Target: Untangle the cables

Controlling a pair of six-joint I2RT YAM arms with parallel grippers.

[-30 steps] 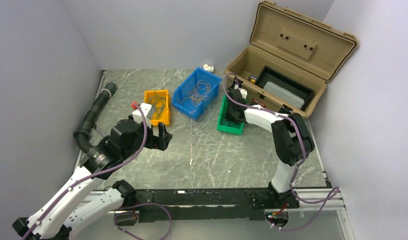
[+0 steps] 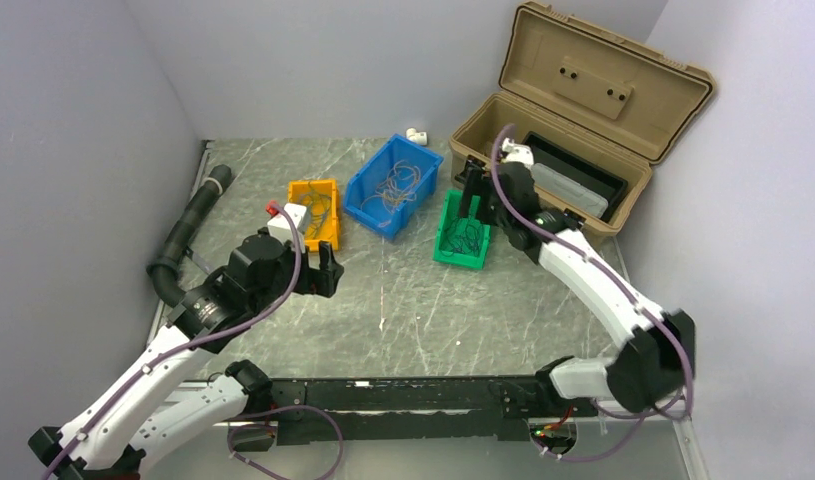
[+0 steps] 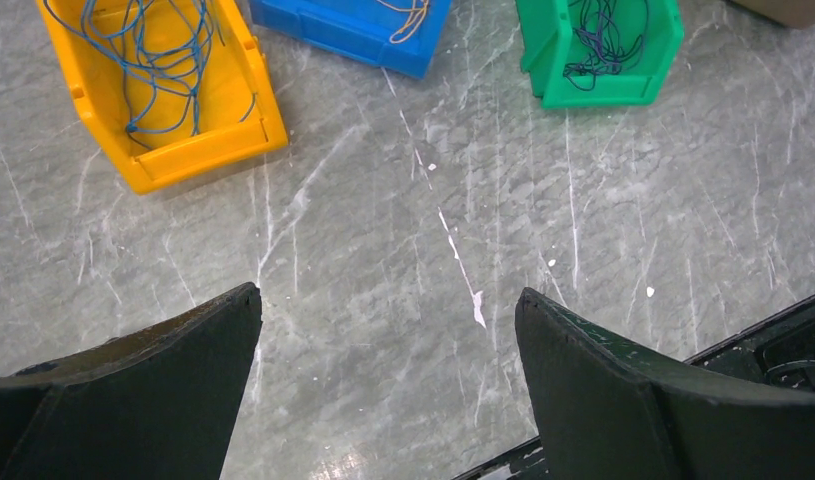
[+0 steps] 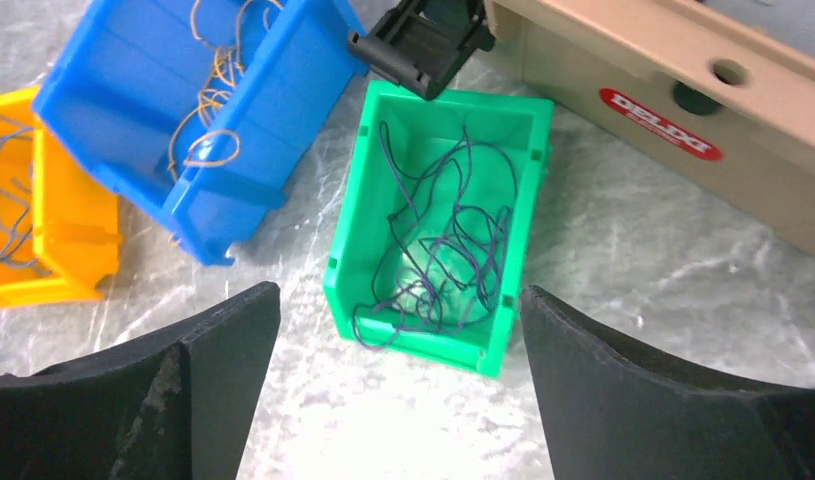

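Dark cables [image 4: 443, 250] lie loosely looped in the green bin [image 4: 524, 200], one loop hanging over its near rim. Orange cables [image 2: 398, 188] are in the blue bin [image 2: 352, 192], and blue cables [image 3: 161, 62] in the yellow bin [image 3: 188, 163]. Above the green bin my right gripper stands open, its fingers wide apart and empty; in the top view it [image 2: 470, 192] partly covers the bin's far end. My left gripper is open too, over bare table in front of the yellow bin, with nothing between its fingers.
An open tan case [image 2: 638, 190] stands at the back right, close beside the green bin. Along the left edge lies a black pipe [image 2: 195, 218]. A white fitting [image 2: 416, 137] sits behind the blue bin. The table's middle and front are clear.
My right arm has lifted up off the green bin and stretched out, its gripper now higher, so more of the bin and cables shows. The left arm has barely shifted. The bins stayed put.
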